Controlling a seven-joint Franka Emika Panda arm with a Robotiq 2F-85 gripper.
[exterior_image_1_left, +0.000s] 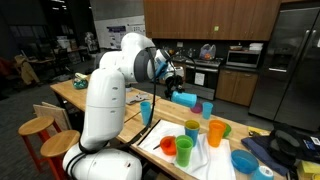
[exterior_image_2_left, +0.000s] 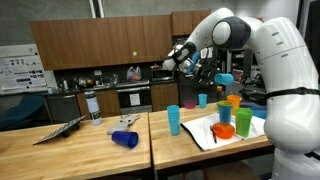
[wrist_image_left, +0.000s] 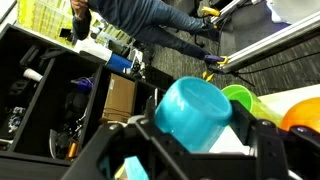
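A blue cup (exterior_image_1_left: 184, 98) hangs above the table, tilted on its side, with my gripper (exterior_image_1_left: 173, 88) shut on it. In one exterior view the raised cup (exterior_image_2_left: 225, 79) is clear of the cups below. Seen from the wrist, this cup (wrist_image_left: 193, 112) sits between the dark fingers and covers much of what lies beyond. Under and around it on the table are a blue cup with a yellow inside, an orange cup (exterior_image_1_left: 216, 132), a green cup (exterior_image_1_left: 184, 150) and a small red bowl (exterior_image_1_left: 168, 146).
A white cloth (exterior_image_1_left: 209, 159) lies beneath several of the cups. A blue bowl (exterior_image_1_left: 244, 161) stands on the right. Another blue cup (exterior_image_1_left: 146, 111) stands near the arm. The wooden tabletop (exterior_image_2_left: 65, 145) has a wide bare stretch on the left. Kitchen cabinets line the back.
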